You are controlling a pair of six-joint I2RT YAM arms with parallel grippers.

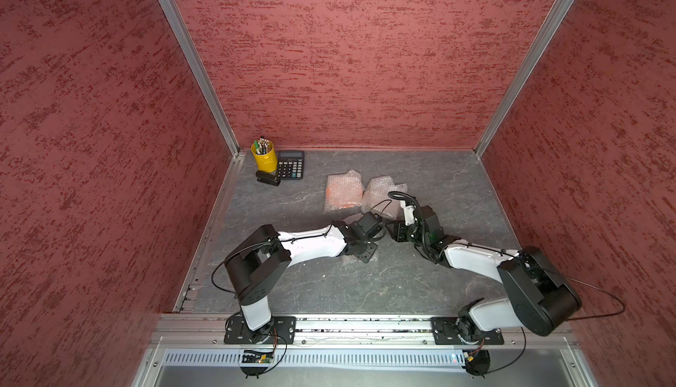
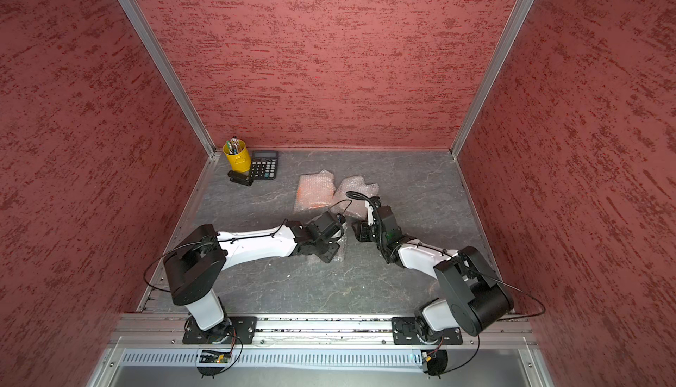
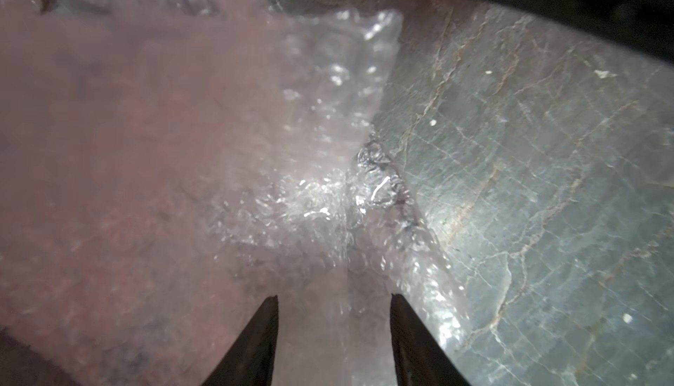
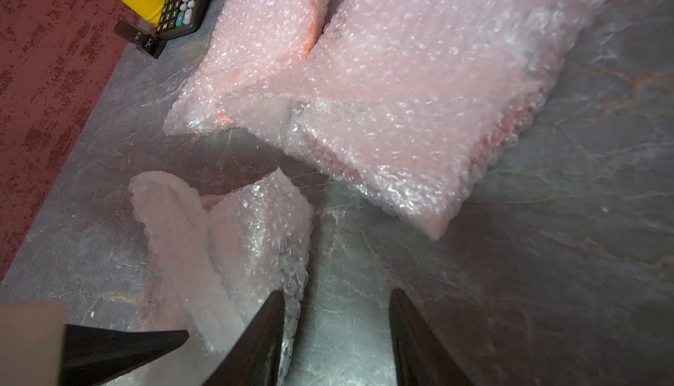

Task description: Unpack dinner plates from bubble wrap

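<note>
The near bubble-wrapped parcel [image 4: 273,238] lies on the table with a loose flap [image 4: 168,231] standing up. In the top views my left arm hides most of it. My left gripper is over this parcel, its fingers apart, with clear wrap in view beyond and between them. One dark left finger [image 4: 133,344] crosses in front of the flap in the right wrist view; contact cannot be told. My right gripper is to the parcel's right, fingers apart, only bare table between them. No plate is plainly seen inside the wrap.
Two more wrapped parcels lie behind, one at left [image 1: 343,189] and one at right [image 1: 379,188]. A yellow pencil cup [image 1: 264,158], a calculator [image 1: 290,165] and a black stapler [image 1: 267,178] stand back left. The table's right side is otherwise clear.
</note>
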